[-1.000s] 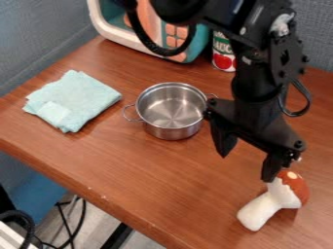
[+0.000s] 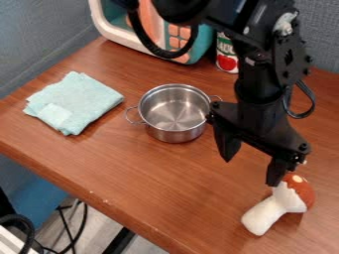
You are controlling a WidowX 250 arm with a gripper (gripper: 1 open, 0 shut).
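My black gripper (image 2: 251, 165) hangs over the wooden table (image 2: 159, 184), its two fingers spread open with nothing visible between them. Below and right of it lies a plush mushroom (image 2: 280, 204) with an orange-red spotted cap and white stem, near the right finger. A steel pot (image 2: 173, 113) with two handles stands left of the gripper. A folded pale blue cloth (image 2: 73, 99) lies at the left of the table.
At the back are a white and teal toy microwave (image 2: 111, 25) with orange buttons and a red-labelled can (image 2: 225, 58), partly behind the arm. The front-middle table is clear; its edge runs diagonally at lower left, with cables beyond.
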